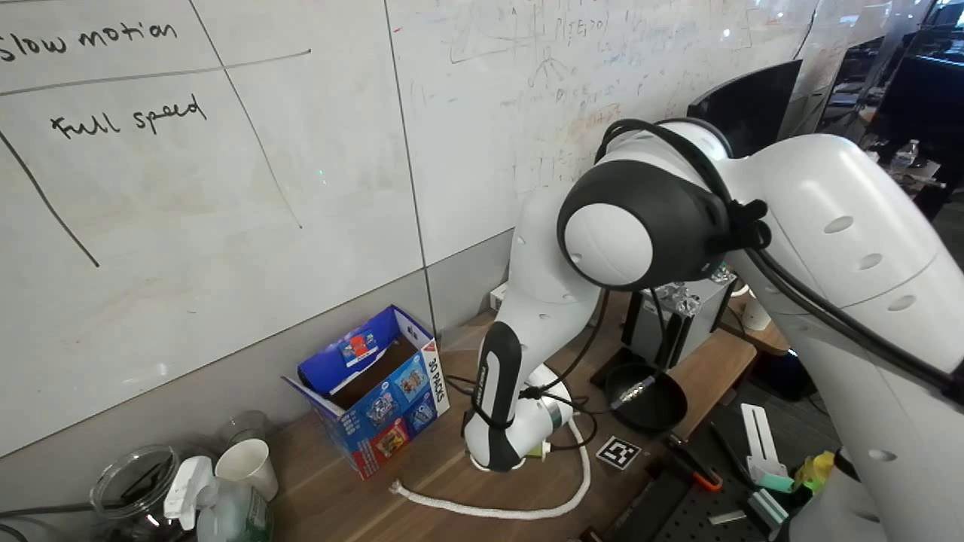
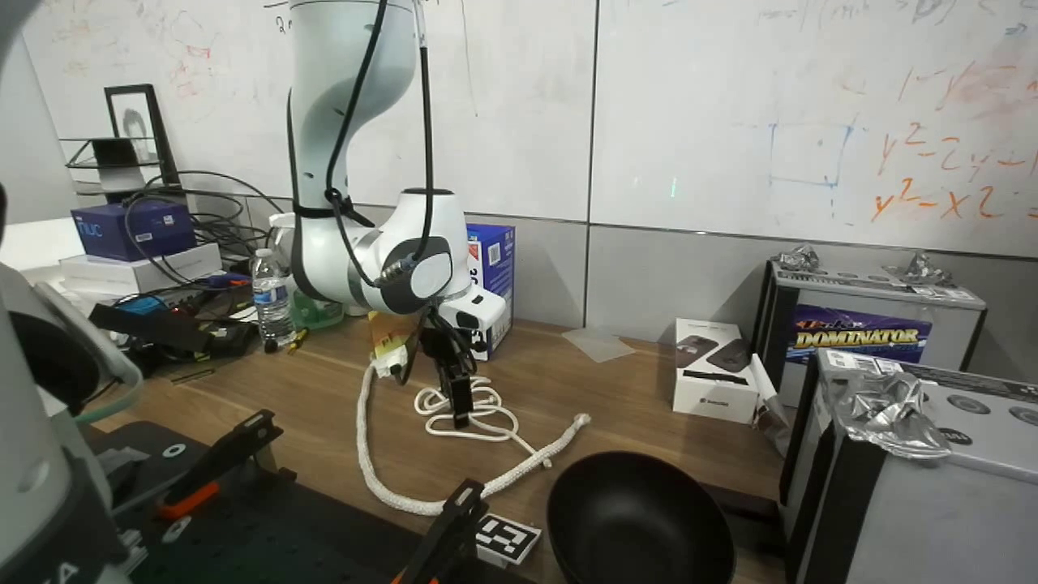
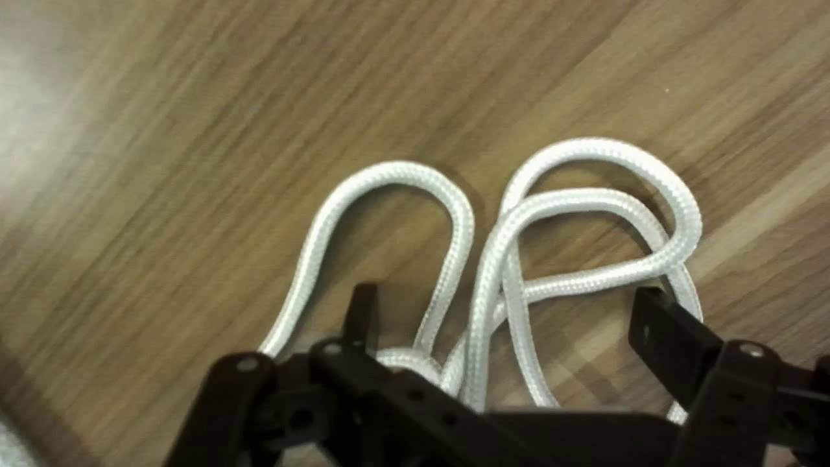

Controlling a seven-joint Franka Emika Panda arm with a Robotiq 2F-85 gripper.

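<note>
A thin white cord lies in loose, crossing loops (image 3: 459,233) on the wooden table. My gripper is open above it, its dark fingers (image 3: 362,315) spread apart with part of the loops showing between them. Nothing is seen clamped. In exterior view 2 the fingers (image 2: 459,394) point down over the loops, and whether they touch the cord I cannot tell. A thicker white rope (image 2: 362,438) curves around the front of the loops. From exterior view 1 the arm hides both the gripper and the cord loops, while the thick rope (image 1: 515,513) stays visible.
Close to the arm stands an open blue card box (image 1: 375,406). A black bowl (image 2: 637,521), a printed marker (image 2: 506,537) and grey metal cases (image 2: 905,506) lie to the other side. The paper cup (image 1: 248,465) and spray bottle (image 1: 226,515) are near the whiteboard wall.
</note>
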